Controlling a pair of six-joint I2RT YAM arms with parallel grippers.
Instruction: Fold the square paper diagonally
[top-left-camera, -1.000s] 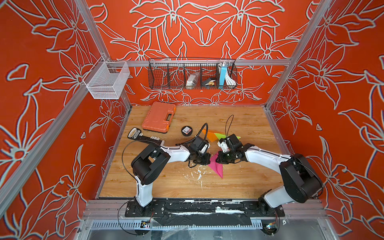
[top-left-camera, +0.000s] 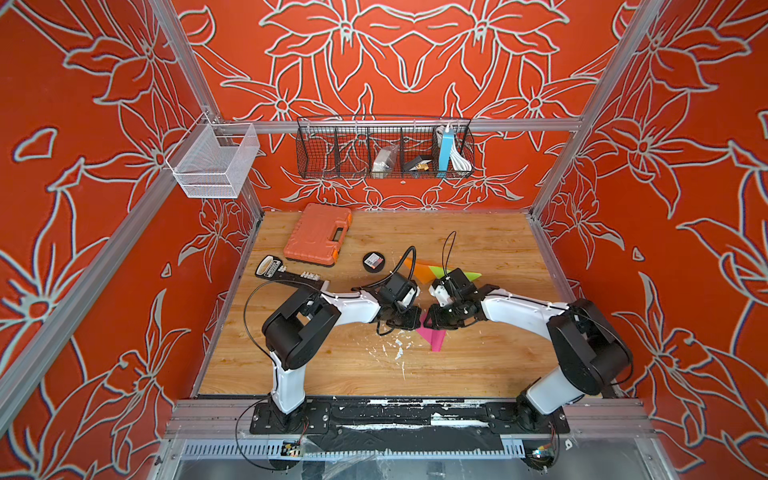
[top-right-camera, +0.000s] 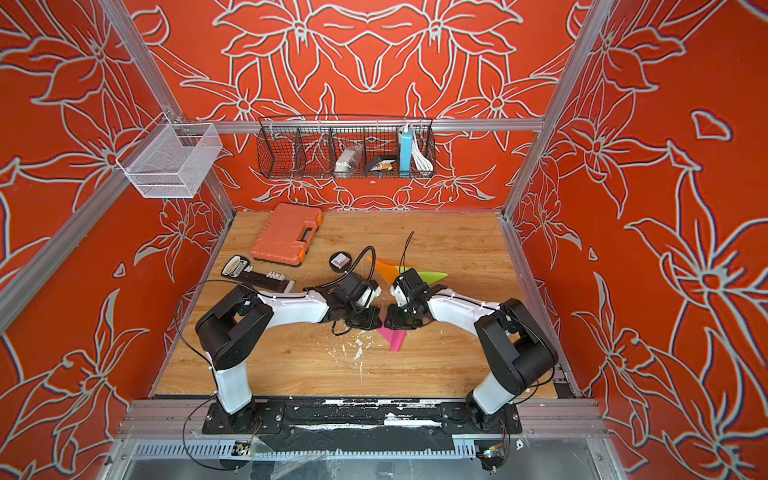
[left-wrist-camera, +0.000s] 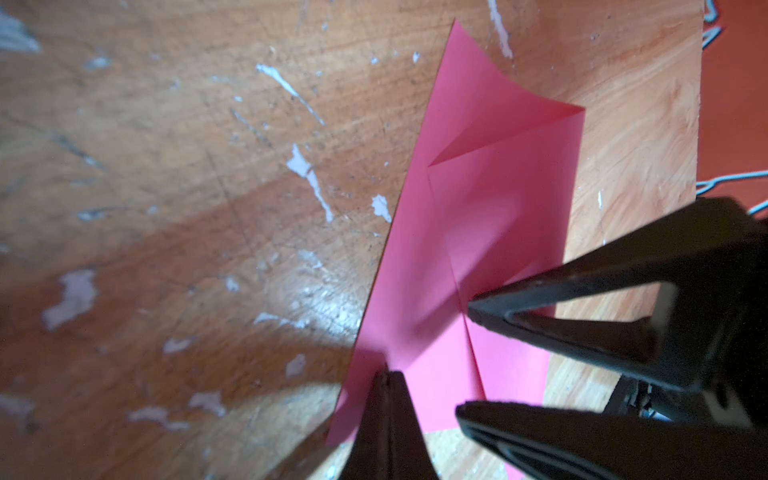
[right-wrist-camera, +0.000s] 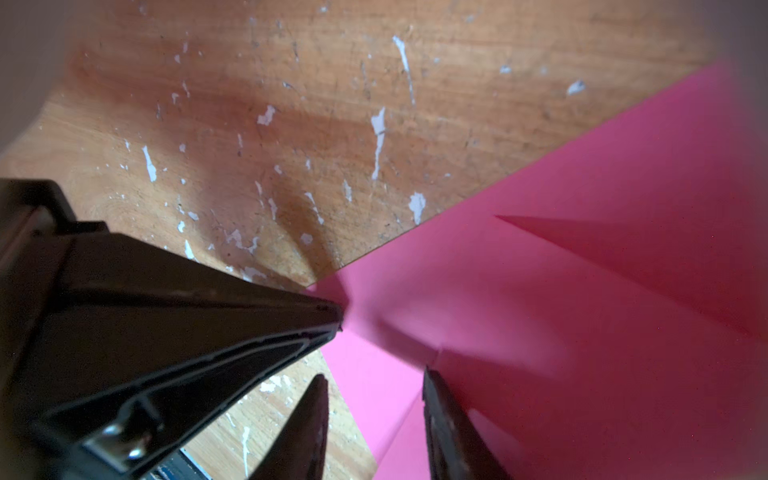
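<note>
The pink paper (top-left-camera: 437, 339) lies on the table between my two grippers, with a narrow creased end toward the front edge. In the left wrist view, a flap (left-wrist-camera: 512, 208) is turned over and slightly raised along its edges. My left gripper is shut, its tip against the paper near the long left edge. My right gripper stands part open over the paper, a raised paper edge near its right finger (right-wrist-camera: 440, 400). Whether the right fingers touch the paper is hard to tell. Both arms hide the paper's far part from above.
Orange paper (top-left-camera: 421, 272) and lime-green paper (top-left-camera: 468, 277) lie behind the grippers. A black round tin (top-left-camera: 373, 261), an orange case (top-left-camera: 318, 233) and a black tool (top-left-camera: 289, 274) occupy the back left. The front and right table areas are clear.
My right gripper has shifted left, closer to the left one. The paper's pointed front end has become blunter and moved slightly left and back. My left arm has stayed put.
</note>
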